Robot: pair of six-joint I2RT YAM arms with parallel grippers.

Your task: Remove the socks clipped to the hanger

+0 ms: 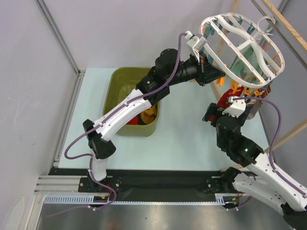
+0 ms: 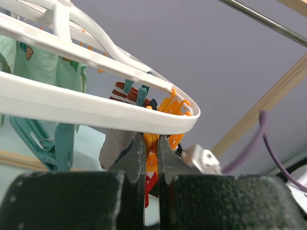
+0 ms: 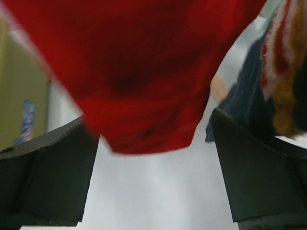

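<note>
The white hanger (image 1: 238, 49) hangs at the upper right, with clothespins and socks along its rim. In the left wrist view my left gripper is shut on an orange clip (image 2: 152, 143) just under the hanger's rim (image 2: 91, 105). A red sock (image 3: 144, 91) hangs below the orange clips, its toe reaching down between the spread fingers of my open right gripper; neither finger visibly presses on it. Beside it, a striped sock with a dark part (image 3: 283, 72) shows near the right finger. A grey sock (image 2: 115, 146) hangs behind the left fingers.
An olive bin (image 1: 112, 98) with socks inside stands on the pale table (image 1: 187, 143), partly behind the left arm. Wooden poles (image 1: 288, 136) and a metal rod (image 1: 283, 36) of the stand run along the right. Mid-table is clear.
</note>
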